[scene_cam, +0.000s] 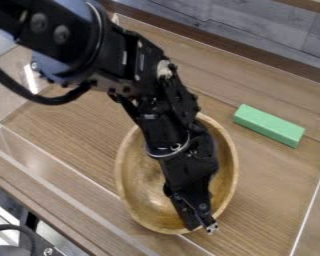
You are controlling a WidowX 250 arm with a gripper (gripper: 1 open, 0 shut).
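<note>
My black gripper (203,222) reaches down from the upper left into a tan wooden bowl (133,178), its tip at the bowl's lower right, near or on the rim. The fingertips are small and dark against the bowl, and nothing clearly shows between them; the gripper looks shut. The arm hides much of the bowl's middle.
A green block (268,125) lies on the wooden table (83,130) to the right behind the bowl. The table's near left edge runs diagonally at lower left, and a grey plank wall stands at the back.
</note>
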